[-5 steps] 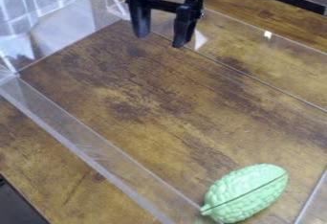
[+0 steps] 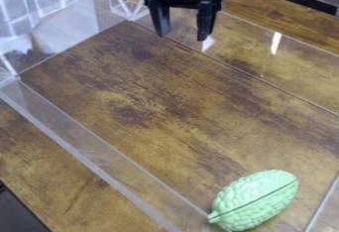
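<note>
A pale green bumpy toy shaped like a bitter melon (image 2: 252, 199) lies on the wooden floor of a clear-walled enclosure, near the bottom right. My black gripper (image 2: 183, 23) is at the top centre, toward the back of the enclosure and far from the green toy. It stands open, with nothing seen between its fingers.
Transparent walls (image 2: 73, 144) edge the wooden work surface (image 2: 146, 107), whose middle is clear. A white patterned curtain (image 2: 40, 8) hangs at the back left. A dark strip lies at the top right.
My gripper has moved slightly right in the view over the last second. The green toy has not moved.
</note>
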